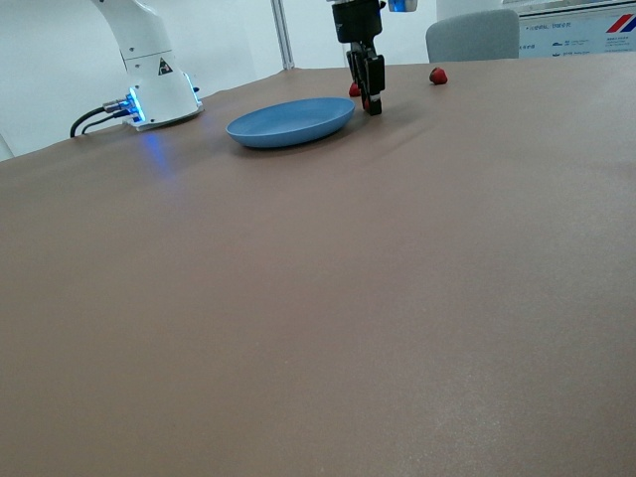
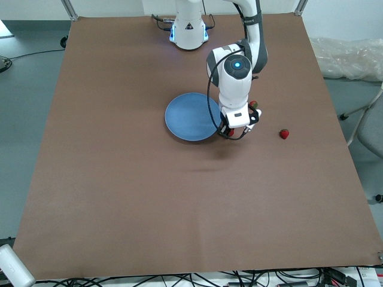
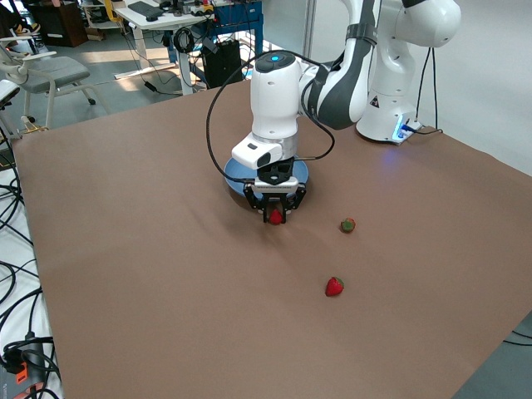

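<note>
My gripper (image 3: pixel 274 214) is lowered at the edge of a blue plate (image 2: pixel 190 116), around a red strawberry (image 3: pixel 275 218) between its black fingers; in the top view it stands just beside the plate (image 1: pixel 288 122). Whether the fingers grip the strawberry I cannot tell. A second strawberry (image 3: pixel 347 225) with green top lies near the gripper, partly behind the arm in the left view. A third strawberry (image 2: pixel 284 134) lies farther out on the brown table, also visible in the right view (image 3: pixel 334 287).
The brown table (image 2: pixel 179 203) is mostly bare, with wide free room around the plate. The arm's base (image 2: pixel 188 30) stands at the back. Cables (image 3: pixel 17 332) and equipment lie off the table's edge, and a grey chair (image 2: pixel 371 125) stands beside it.
</note>
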